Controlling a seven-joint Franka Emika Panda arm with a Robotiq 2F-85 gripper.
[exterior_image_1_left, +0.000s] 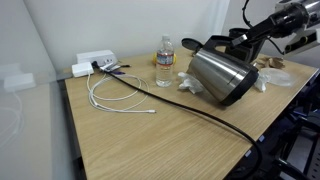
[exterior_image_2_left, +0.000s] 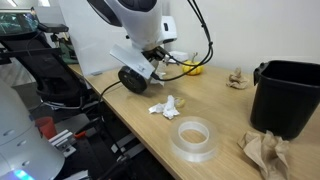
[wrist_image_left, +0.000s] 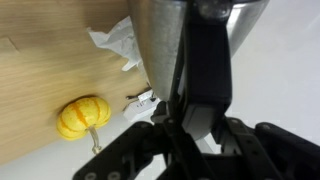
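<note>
A silver kettle (exterior_image_1_left: 222, 77) with a black base and handle is tilted in exterior view 1, its lid (exterior_image_1_left: 191, 44) swung up on the left. My gripper is shut on the kettle's black handle (wrist_image_left: 207, 60), which fills the space between the fingers in the wrist view. In exterior view 2 the arm covers much of the kettle (exterior_image_2_left: 132, 80). Whether its bottom edge touches the table cannot be told. A clear water bottle (exterior_image_1_left: 165, 65) stands upright, left of the kettle.
Crumpled tissue (exterior_image_2_left: 167, 105) lies near the kettle, with a tape roll (exterior_image_2_left: 193, 138) and brown paper (exterior_image_2_left: 266, 154) beyond. A black bin (exterior_image_2_left: 285, 98) stands at the right. A small pumpkin (wrist_image_left: 84, 117), a white cable (exterior_image_1_left: 112, 98) and a black cord (exterior_image_1_left: 195, 108) are also on the table.
</note>
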